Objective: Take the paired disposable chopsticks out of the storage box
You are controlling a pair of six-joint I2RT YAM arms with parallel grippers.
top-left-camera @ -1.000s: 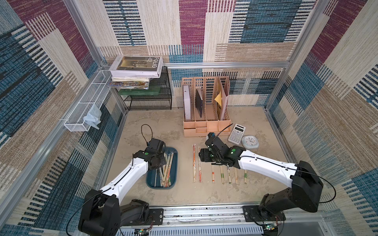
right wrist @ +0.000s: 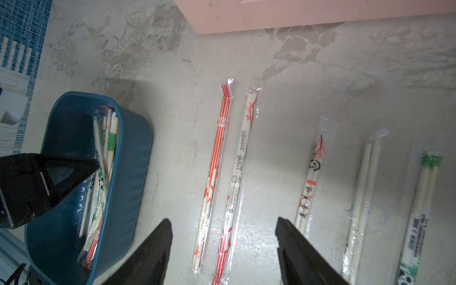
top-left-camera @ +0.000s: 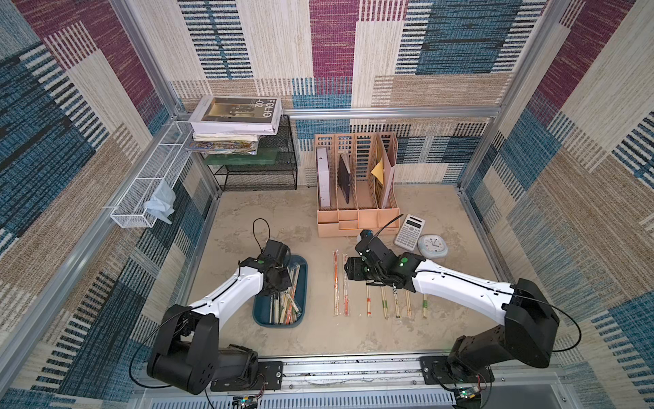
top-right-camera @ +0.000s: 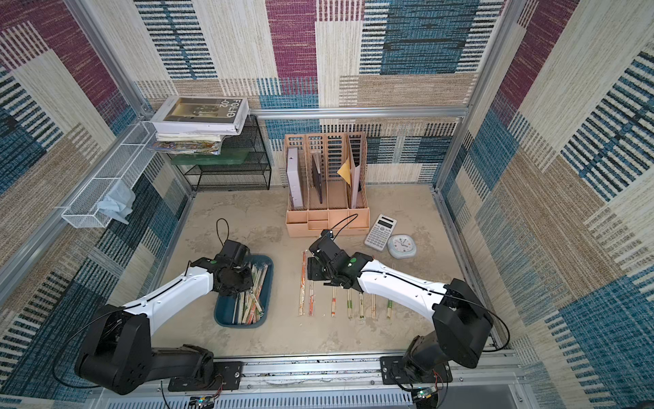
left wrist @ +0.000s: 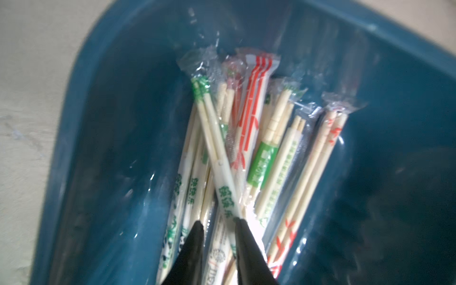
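Observation:
The dark teal storage box (top-left-camera: 301,300) holds several wrapped pairs of chopsticks (left wrist: 266,161). My left gripper is over them, its tips at a green-printed pair; in the left wrist view the tips are close together, and whether anything is between them is unclear. On the table right of the box, several wrapped pairs (right wrist: 213,171) lie apart in a row, lengthwise front to back. My right gripper hangs above this row, fingers apart, with the pairs below between them.
A peach file organizer (top-left-camera: 357,225) stands behind the row, with a calculator (top-left-camera: 409,231) and a clock (top-left-camera: 432,245) to its right. A wire rack with magazines stands at the back left. The table's area just in front of the rack is clear.
My left arm has shifted slightly to the right and its elbow has changed angle over the box. The right arm shows no visible change.

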